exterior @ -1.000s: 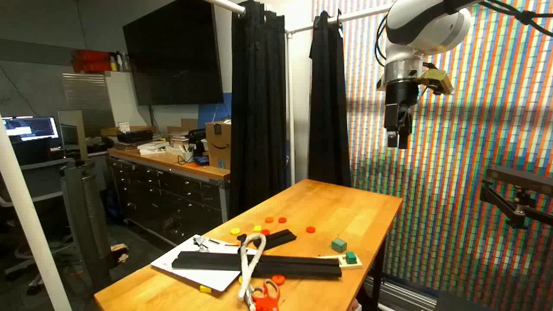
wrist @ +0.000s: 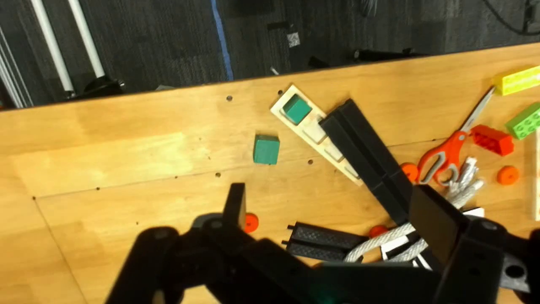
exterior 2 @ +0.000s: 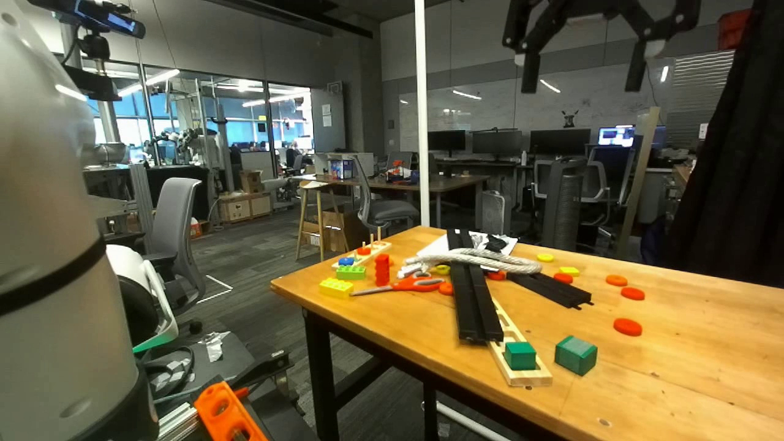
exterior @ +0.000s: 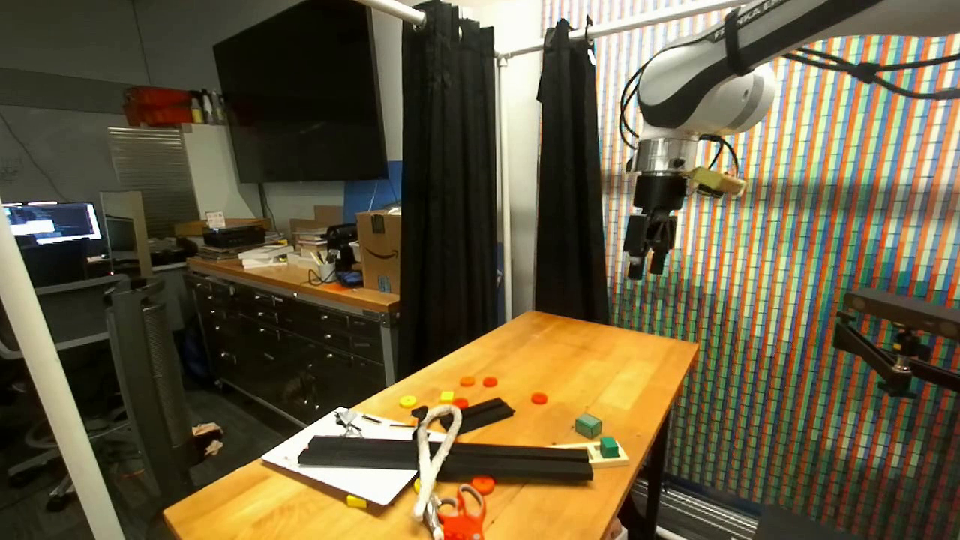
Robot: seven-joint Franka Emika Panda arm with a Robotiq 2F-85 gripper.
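High above the table, well clear of everything on it, my gripper stands open and empty; in exterior view 2 its two fingers are spread wide. A green block rests alone on the bare wood. Beside it, a second green block sits at one end of a pale wooden tray with shallow recesses. A long black track piece lies across the tray's other part. Farther along are the white rope and orange-handled scissors.
Several round discs, such as a red disc, are scattered about. A short black track lies near the rope. Yellow, green and red toy bricks stand by the scissors. The table is clear at its far end.
My gripper has moved left and slightly lower in exterior view 1, and it has turned a little. Nothing on the table has moved.
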